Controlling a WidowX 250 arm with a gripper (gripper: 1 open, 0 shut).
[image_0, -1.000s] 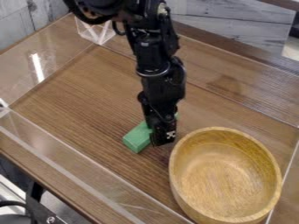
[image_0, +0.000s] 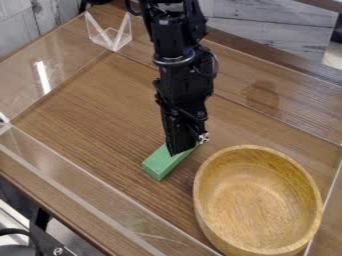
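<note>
My black gripper (image_0: 182, 134) hangs in the middle of the view, its fingertips over the upper end of a green block (image_0: 168, 160). The block lies tilted on the wooden table, left of the yellow bowl (image_0: 258, 234). The fingers are dark and partly overlap, so whether they are open or shut, and whether they touch the block, is unclear.
The yellow bowl fills the lower right, close to the block. The wooden table (image_0: 80, 130) is clear on the left and at the back. A clear plastic object (image_0: 110, 30) stands at the back left, and black cables lie at the lower left edge.
The gripper has risen and shifted back from over the middle of the green block, uncovering more of it. The block still lies on the table beside the bowl.
</note>
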